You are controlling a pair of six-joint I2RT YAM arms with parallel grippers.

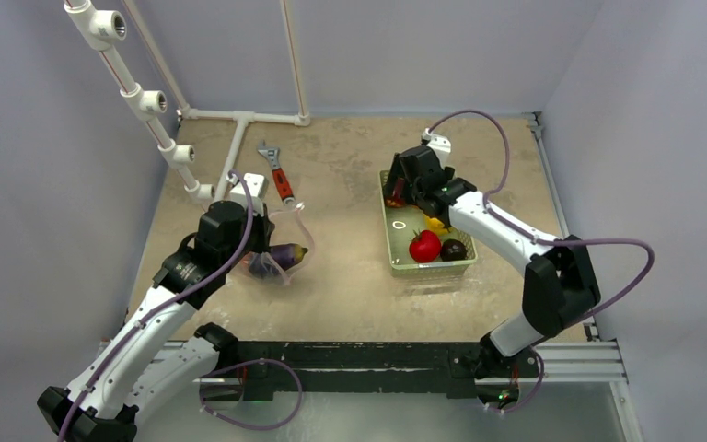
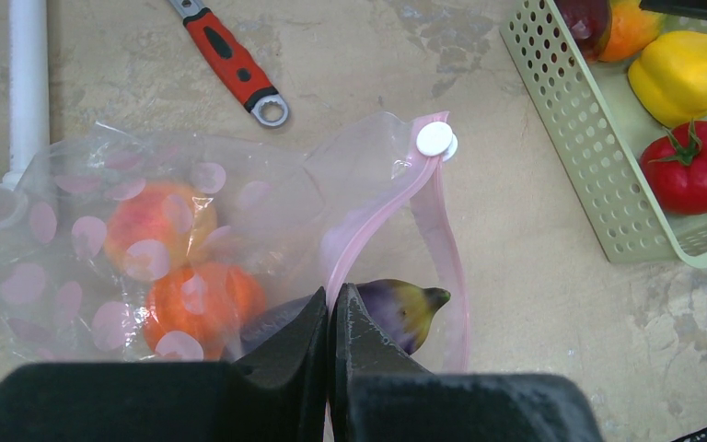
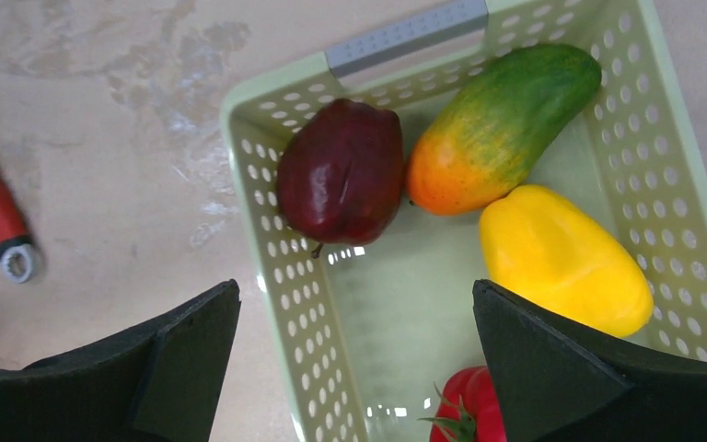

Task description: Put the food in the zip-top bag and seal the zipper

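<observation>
A clear zip bag with pink dots (image 2: 83, 304) lies on the table with its pink-edged mouth gaping. An orange fruit (image 2: 207, 308), a peach-coloured one (image 2: 161, 221) and a purple eggplant (image 2: 396, 308) lie inside. My left gripper is shut on one pink edge of the mouth. The white slider (image 2: 434, 139) sits at the far end of the zipper. Over the green basket (image 3: 281, 313), my right gripper stands open and empty. In that basket are a dark red fruit (image 3: 342, 170), a mango (image 3: 506, 129), a yellow pepper (image 3: 562, 262) and a tomato (image 3: 469, 405).
A dark round item (image 1: 453, 250) is in the basket beside the tomato. An adjustable wrench (image 1: 277, 175) with a red handle lies behind the bag, near white pipes (image 1: 237, 143). Bare table separates bag and basket.
</observation>
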